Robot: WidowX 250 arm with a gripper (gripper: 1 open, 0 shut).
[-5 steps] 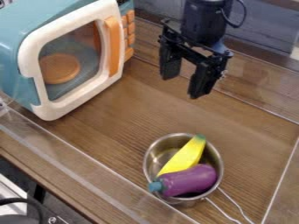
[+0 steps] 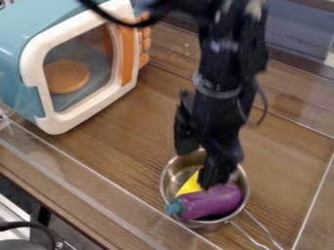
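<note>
My black gripper point(image 2: 204, 168) has its fingers open and reaches down into a steel pot point(image 2: 171, 182) at the lower middle. A yellow banana point(image 2: 190, 184) lies in the pot, largely hidden behind the gripper. A purple eggplant point(image 2: 213, 201) with a green tip lies in front of the banana. Whether the fingers touch the banana cannot be told from this view.
A toy microwave point(image 2: 37, 59) with an orange disc inside stands at the upper left. The wooden counter point(image 2: 124, 137) is bare between it and the pot. Cables point(image 2: 26, 225) show at the lower left corner.
My gripper has come down from the upper middle into the pot, over the banana, which it now mostly covers. The pot and eggplant look unmoved.
</note>
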